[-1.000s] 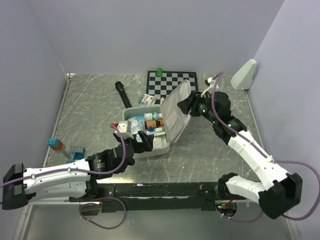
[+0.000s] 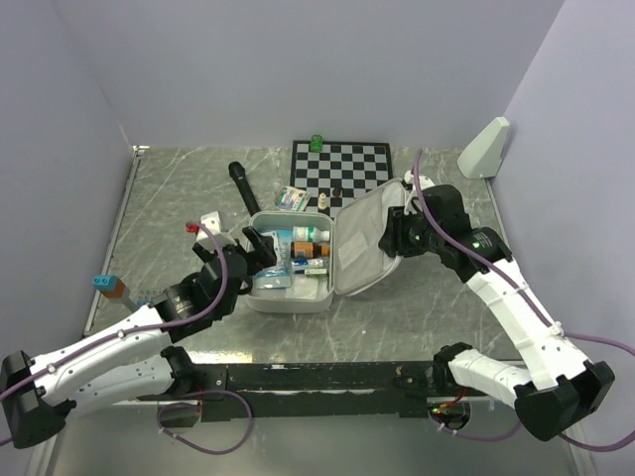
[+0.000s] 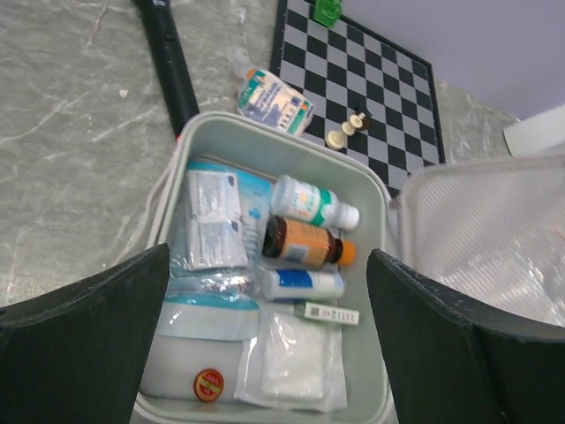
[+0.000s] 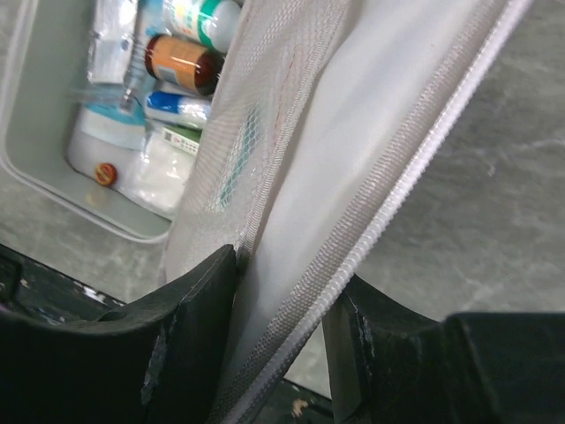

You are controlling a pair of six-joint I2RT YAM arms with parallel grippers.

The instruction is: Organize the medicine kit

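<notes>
The medicine kit (image 2: 289, 302) sits open at the table's middle. It holds a white pill bottle (image 3: 301, 199), an amber bottle (image 3: 302, 242), a white-blue tube (image 3: 302, 283), a small box (image 3: 325, 314) and pouches (image 3: 214, 221). My right gripper is shut on the edge of its grey mesh lid (image 2: 362, 238), tilted out to the right. My left gripper (image 2: 258, 248) stands open over the kit's left side, with nothing between its fingers.
A chessboard (image 2: 352, 164) with small items lies behind the kit, a black rod (image 2: 242, 186) at back left. Blocks (image 2: 111, 287) stand at far left, a white object (image 2: 483, 149) at back right. Front right table is clear.
My right gripper has moved right and downward, laying the lid further open. My left gripper has moved back and leftward over the kit.
</notes>
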